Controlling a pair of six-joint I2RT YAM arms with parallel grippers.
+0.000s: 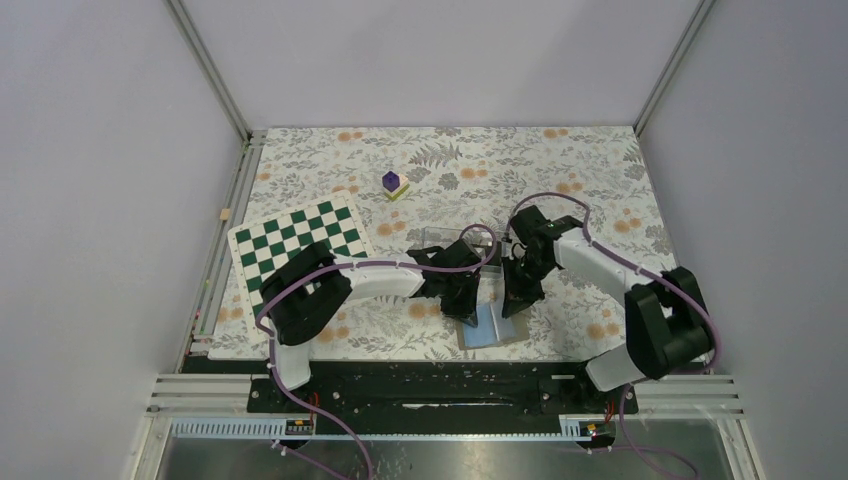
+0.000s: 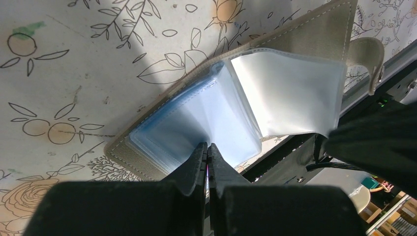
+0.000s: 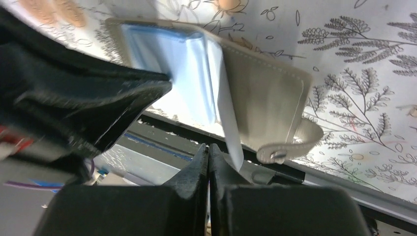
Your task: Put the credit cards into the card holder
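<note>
The beige card holder (image 1: 520,338) lies open near the table's front edge, its clear sleeves fanned out. Bluish sleeves (image 2: 206,113) cover its left half; one whitish sleeve (image 3: 223,93) stands raised at the middle, clear of the bare right cover (image 3: 265,88). My left gripper is shut, its tips at the bluish sleeves. Shut too is my right gripper, beside the raised sleeve's lower corner, with nothing showing between its fingers. I cannot make out a separate credit card in these views.
Behind the holder stands a clear box (image 1: 438,236), partly hidden by my arms. A green-and-white checkered board (image 1: 300,240) lies at the left, a small purple-and-yellow block (image 1: 394,185) farther back. The table's back right is free.
</note>
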